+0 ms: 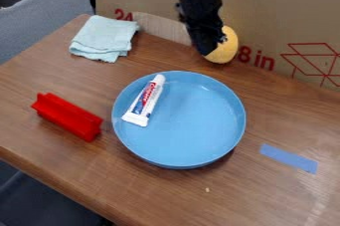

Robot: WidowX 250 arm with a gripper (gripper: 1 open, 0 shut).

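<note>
My gripper hangs at the top centre over the back of the table, just left of a yellow round object, which it partly hides; its fingers look closed, with nothing visible between them. The blue plate lies in the middle of the table, holding a white toothpaste tube on its left side. A red object lies at the left front, and a folded pale blue cloth sits at the back left.
A cardboard backdrop stands along the back edge. A strip of blue tape is on the table at right. The table is otherwise clear in front of the plate and at the right.
</note>
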